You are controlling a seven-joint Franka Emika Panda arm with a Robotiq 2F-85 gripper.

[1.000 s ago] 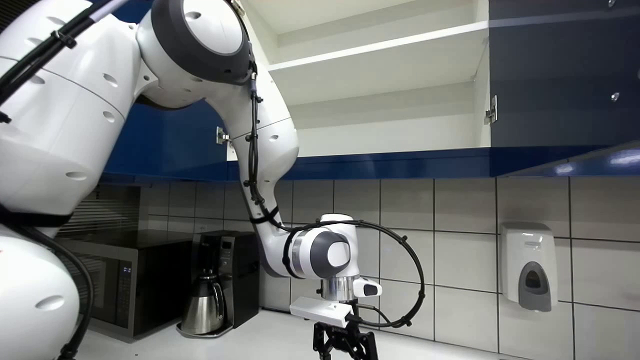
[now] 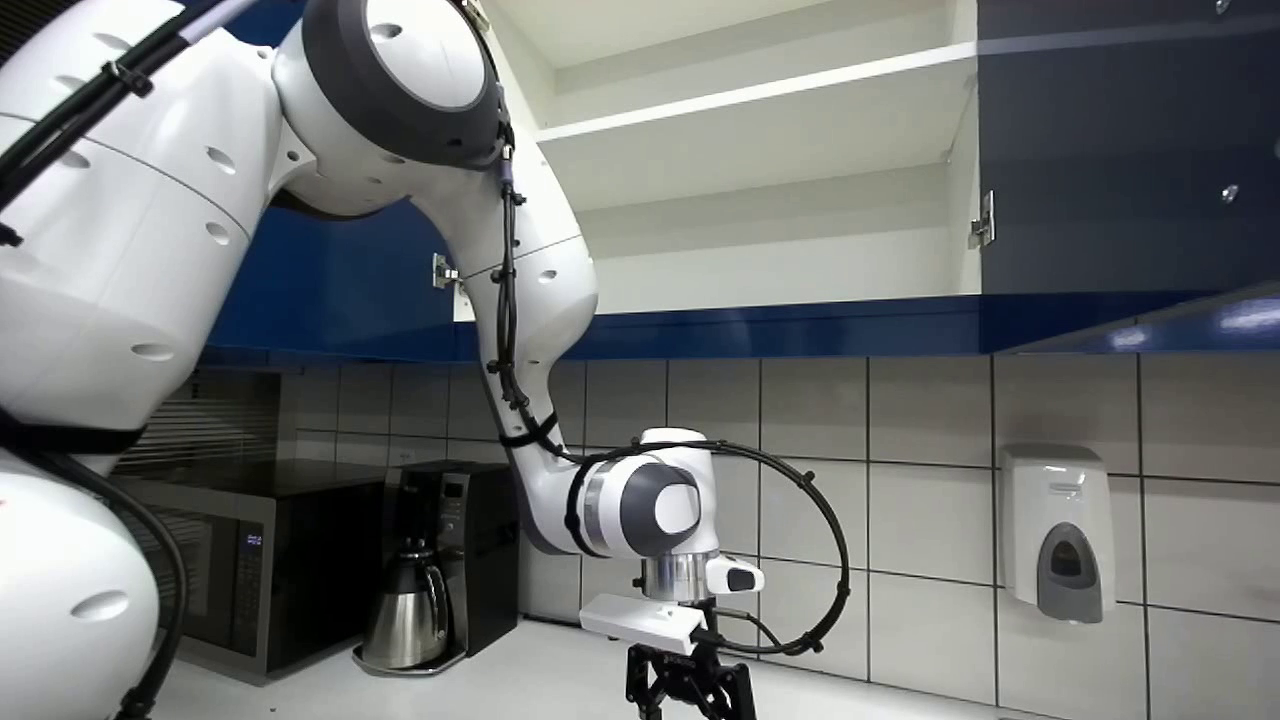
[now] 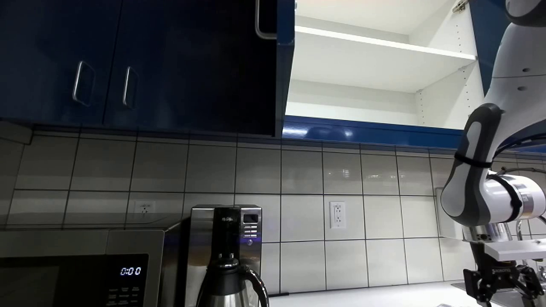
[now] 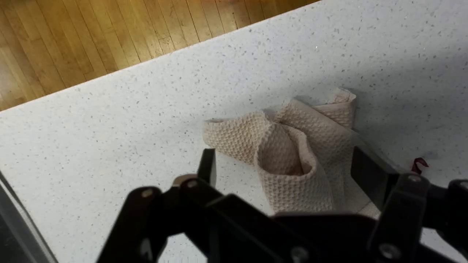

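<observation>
A crumpled beige waffle-weave cloth (image 4: 294, 188) lies on the speckled white counter (image 4: 131, 136) in the wrist view. Over it stands my gripper, open, its two black fingers wide apart with the cloth showing in the gap below. The left finger is over bare counter, while the right finger (image 4: 373, 175) overlaps the cloth's right side in view. Whether that finger touches the cloth I cannot tell. The gripper's lower parts hide the near end of the cloth, and both exterior views cut off the fingertips and the cloth.
A small dark red scrap (image 4: 419, 165) lies right of the cloth. The counter ends at a wooden floor (image 4: 109, 39). A coffee maker (image 3: 225, 245) and a microwave (image 2: 204, 564) stand on the counter. Overhead, a cabinet (image 2: 768, 180) is open with bare shelves; a soap dispenser (image 2: 1058, 534) hangs on the tiles.
</observation>
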